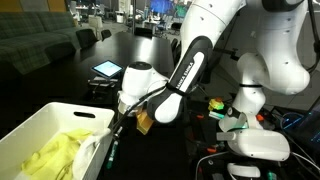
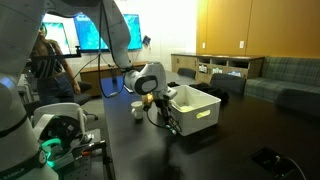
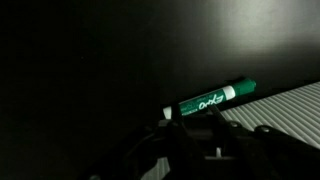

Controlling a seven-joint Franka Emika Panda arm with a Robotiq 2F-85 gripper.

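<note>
A green marker [image 3: 205, 103] with white lettering lies on the table just beyond the fingertips of my gripper at the lower middle of the wrist view, and the fingers are not holding it. In exterior view 1 the marker [image 1: 112, 155] appears as a small green upright streak close beside the box. Exterior view 2 shows my gripper [image 2: 172, 126] low by the near side of the box, too small there to make out its fingers.
A white open box [image 1: 95, 118] stands at the left with a yellow cloth [image 1: 55, 158] inside. A white mug stands left of the arm in exterior view 2. The dark table [image 2: 230, 155] is largely clear to the right and in front of the box.
</note>
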